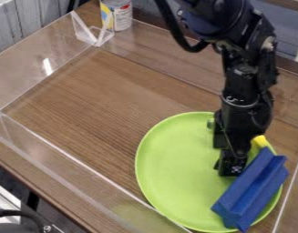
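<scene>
My black gripper (pixel 232 150) reaches down over the right part of a green plate (pixel 176 177), its fingertips low over the plate. It is open. A blue block (pixel 250 193) lies tilted on the plate's right side, just to the right and front of the fingertips. A yellow object (pixel 260 144) shows partly behind the gripper; whether it touches the fingers I cannot tell.
The wooden tray floor (pixel 97 109) is clear left of and behind the plate. Clear walls edge it at left and front. A can (pixel 116 15) stands at the back left.
</scene>
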